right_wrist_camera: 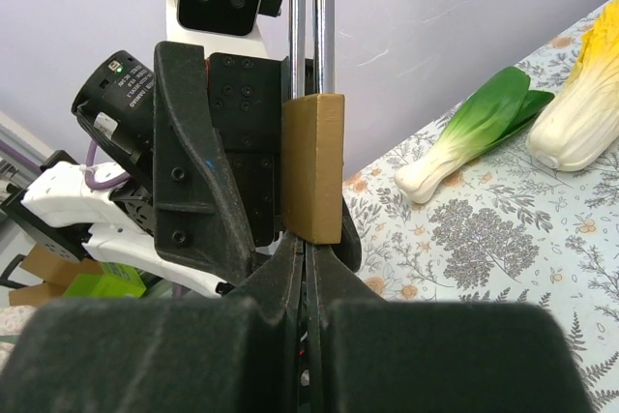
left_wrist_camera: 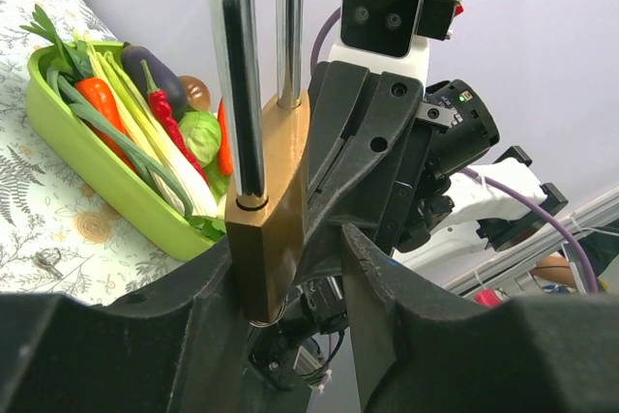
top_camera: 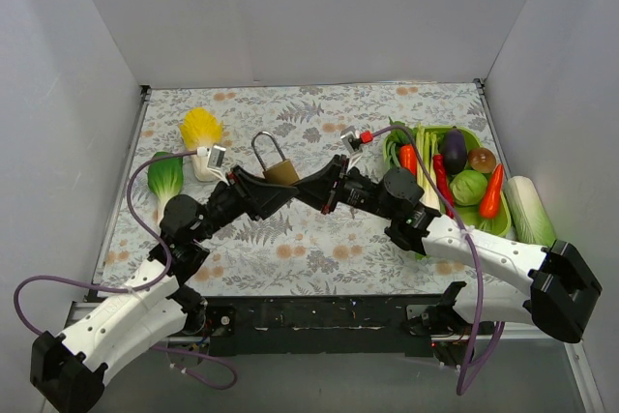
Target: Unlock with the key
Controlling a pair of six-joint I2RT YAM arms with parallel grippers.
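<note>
A brass padlock (top_camera: pixel 281 173) with a steel shackle (top_camera: pixel 267 145) is held up above the table, where the two grippers meet. In the left wrist view both shackle legs run into the body, which stands askew between the fingers of my left gripper. It lies against the left finger, with a gap to the right finger (left_wrist_camera: pixel 360 263), so the gripper is part open around it. My right gripper is shut, its fingertips close against the padlock's lower end. No key can be made out; that spot is hidden by the fingertips.
A green basket (top_camera: pixel 503 223) of vegetables stands at the right, a long cabbage (top_camera: pixel 530 210) beside it. Bok choy (top_camera: pixel 165 181) and a yellow-topped cabbage (top_camera: pixel 201 132) lie at the left. Bare patterned cloth (top_camera: pixel 309 258) covers the middle.
</note>
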